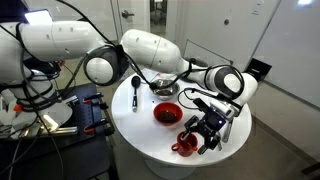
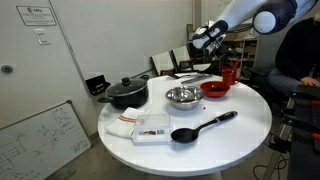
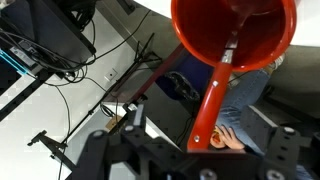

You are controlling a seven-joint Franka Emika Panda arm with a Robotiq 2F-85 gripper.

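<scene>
A red mug [image 1: 185,147] stands on the white round table near its front edge in exterior view 1. The wrist view looks down into the mug [image 3: 195,28], whose handle [image 3: 209,108] runs down between my fingers. My gripper is open, with one dark finger [image 3: 116,146] on the left of the handle and the other on the right, a gap showing on each side. In exterior view 1 the gripper [image 1: 201,138] hangs low at the mug and partly covers it. The mug [image 2: 229,75] is small and partly hidden in exterior view 2.
Close by is a red bowl [image 1: 168,115]. Farther off are a steel bowl [image 2: 184,97], a black pot [image 2: 132,93], a black ladle [image 2: 203,128], a clear container [image 2: 151,129] and a white cloth [image 2: 125,122]. The front left of the table is bare.
</scene>
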